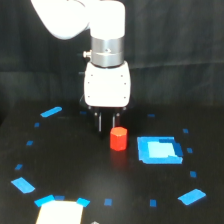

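Observation:
A small red six-sided block sits on the dark table near the middle of the view. My gripper is low, just behind and slightly left of the block. Its two thin dark fingers point down and stand apart, with nothing clearly held between them. The right finger comes close to the block's top; whether they touch, I cannot tell. To the right of the block lies a blue square tray with a white and light-blue inside.
Blue tape strips and small blue squares mark the table around the middle. A pale object is cut off by the bottom left edge. The table left of the block is mostly clear.

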